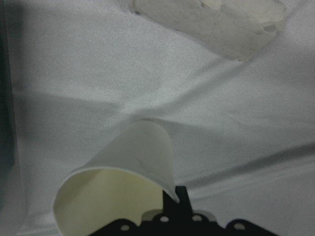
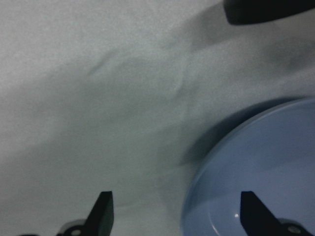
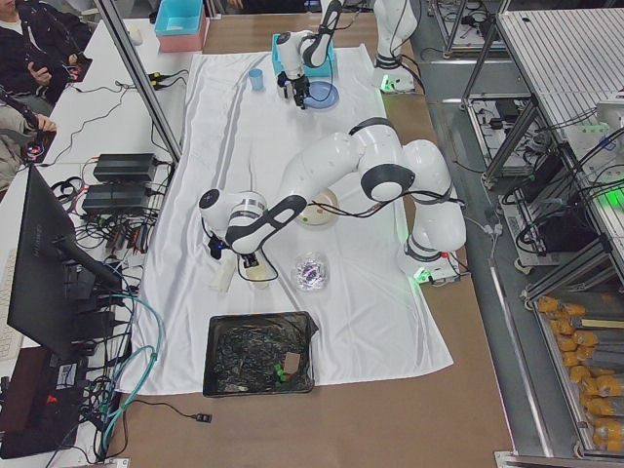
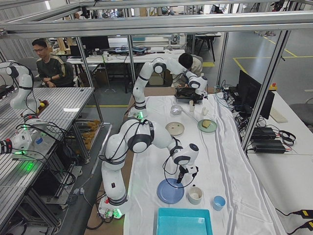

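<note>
A white paper cup point(image 1: 113, 157) is held upright in my left gripper's black fingertips in the left wrist view, its open end towards the camera. Above it lies a crumpled pale wrapper point(image 1: 231, 27). My right gripper is open, one finger over a blue plate point(image 2: 266, 157), the plate's rim visible between its fingers. In the camera right view, a white cup point(image 4: 195, 197) and a light blue cup point(image 4: 218, 205) stand beside that plate.
A turquoise tray point(image 4: 183, 230) is at the right arm's end of the cloth. A black lined bin point(image 3: 234, 361), a beige plate point(image 4: 174, 128) and a green plate with a yellow item point(image 4: 207, 125) are around the left arm. The cloth's middle is mostly clear.
</note>
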